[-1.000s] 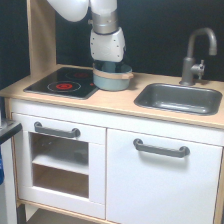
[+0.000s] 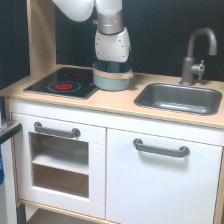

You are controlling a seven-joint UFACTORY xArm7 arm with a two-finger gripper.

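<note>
A grey-green pot (image 2: 112, 82) with a brownish rim stands at the back of the wooden counter, just right of the stovetop. From above, my white and grey arm reaches down to it. The gripper (image 2: 113, 64) is at the pot's top, near its rim. Its fingers are too small and blurred for me to see whether they grip the pot or stand apart.
To the left lies a black stovetop (image 2: 64, 83) with red-ringed burners. A grey sink (image 2: 180, 98) with a tall faucet (image 2: 194, 58) is at the right. The counter (image 2: 118, 104) is bare in front of the pot. Below are a white oven door (image 2: 97, 160) and a cabinet door (image 2: 150, 185).
My arm and gripper have shifted slightly to the right above the pot. The pot looks to be in about the same place.
</note>
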